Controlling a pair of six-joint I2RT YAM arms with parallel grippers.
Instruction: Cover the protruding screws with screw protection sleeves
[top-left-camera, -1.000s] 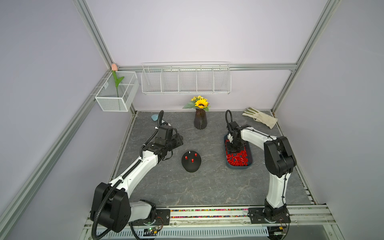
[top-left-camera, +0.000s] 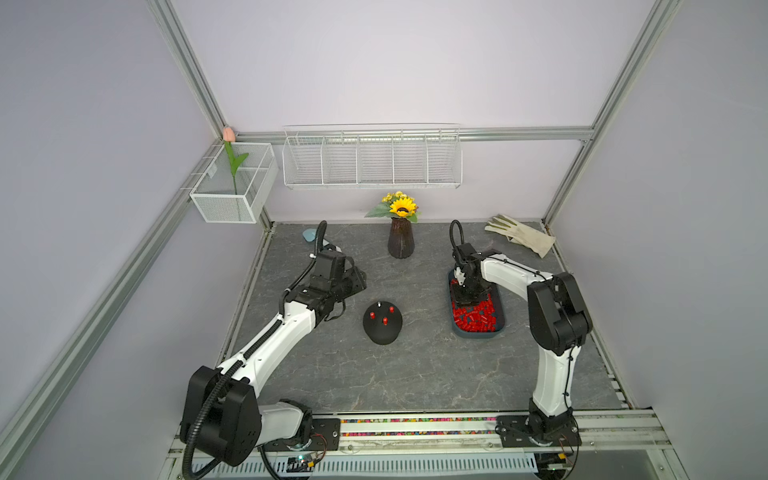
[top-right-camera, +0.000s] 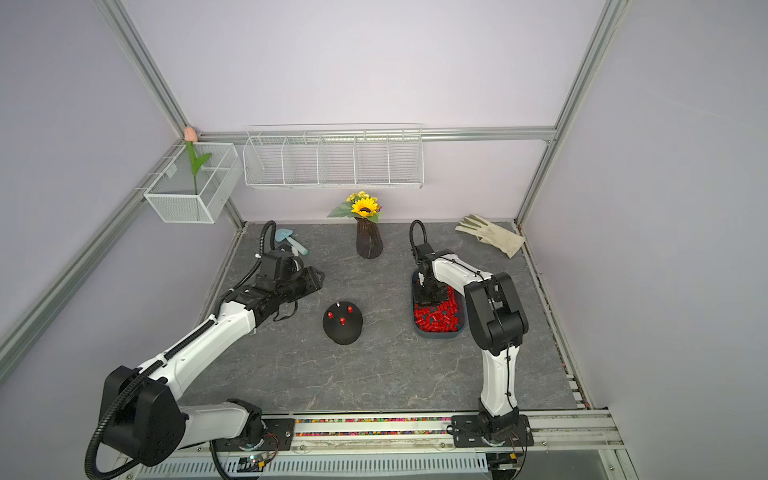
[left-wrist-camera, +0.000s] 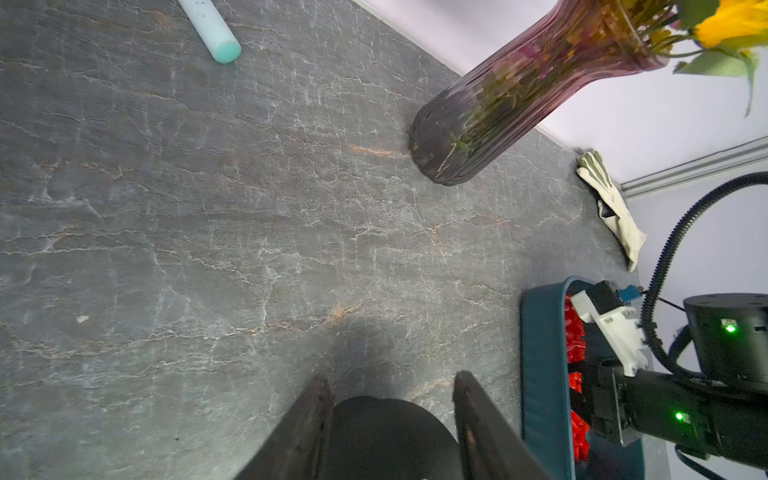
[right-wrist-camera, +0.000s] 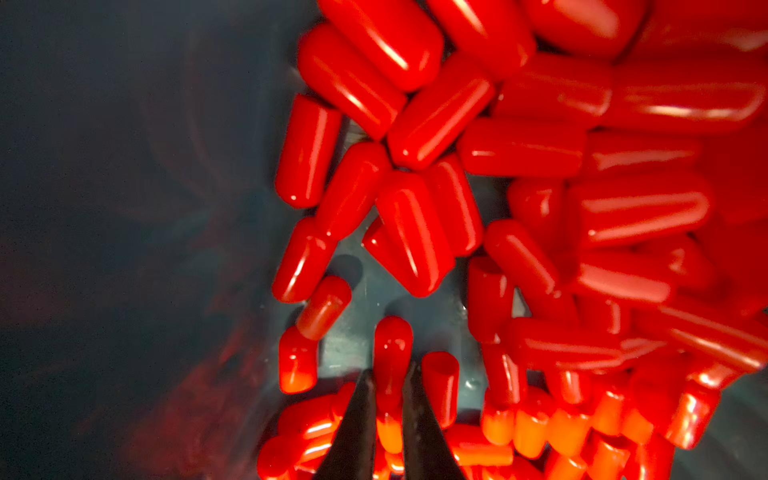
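On the table's middle is a round black base (top-left-camera: 382, 331) with three red-capped screws and one bare, pale screw (top-left-camera: 379, 304) at its far side. Loose red sleeves (top-left-camera: 477, 320) fill much of a dark blue-grey tray (top-left-camera: 502, 326) on the right. My right gripper is down in that tray; one red sleeve (right-wrist-camera: 393, 344) lies between its close-set fingertips, and whether they press on it is unclear. Left of the base and above the table, my left gripper stands open and empty, with the base's dark edge (left-wrist-camera: 392, 424) visible beyond its fingers.
A vase (top-left-camera: 401, 240) of yellow flowers stands at the back. A glove (top-left-camera: 521, 233) lies at the back right, and a pale blue tool (top-right-camera: 288, 240) at the back left. Bare table separates the base from the tray.
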